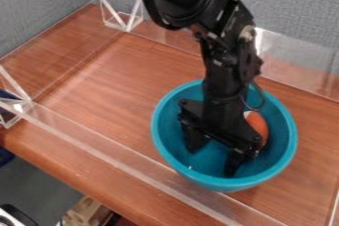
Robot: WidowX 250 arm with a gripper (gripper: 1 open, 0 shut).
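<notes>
A teal bowl (273, 161) sits on the wooden surface at the right. My black gripper (213, 147) hangs down inside it, its fingers spread apart and open. A red-orange round object (259, 125) lies in the bowl just right of the gripper, partly hidden behind it. Nothing lies between the fingers.
Clear low walls edge the wooden table (106, 86), with white corner brackets at the far left and back. The table left of the bowl is bare. A grey padded wall (298, 22) stands behind, and dark clutter lies below the front-left edge.
</notes>
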